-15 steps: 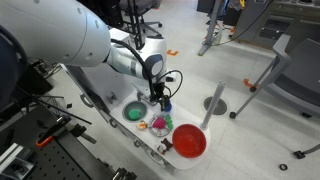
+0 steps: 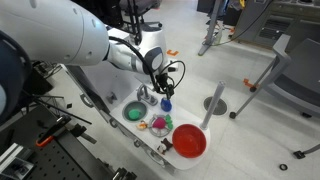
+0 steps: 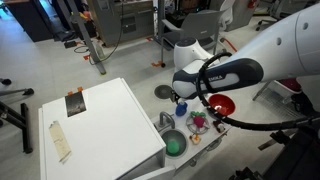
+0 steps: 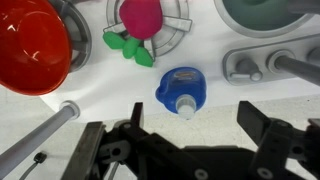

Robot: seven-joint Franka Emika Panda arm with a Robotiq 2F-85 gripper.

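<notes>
A blue object with a pale knob or spout (image 4: 182, 90) stands near the edge of the white toy sink unit, between the burner and the faucet. It also shows as a small blue shape (image 2: 167, 104) in exterior view 1 and (image 3: 181, 108) in exterior view 2. My gripper is open, its dark fingers spread to either side below the blue object in the wrist view. Nothing is between them. In exterior view 1, the gripper hangs just above the blue object, apart from it.
A red bowl (image 2: 189, 141) sits at one end of the unit. Beside it, a pink-and-green toy (image 4: 141, 20) lies on a round grate. The basin (image 3: 174, 143) holds something green, and the faucet (image 4: 245, 68) rises next to it. A pale post (image 4: 38, 138) stands near the bowl.
Over the last second my gripper has shifted slightly up and away from the blue object, which now shows more fully. The object itself stays in place.
</notes>
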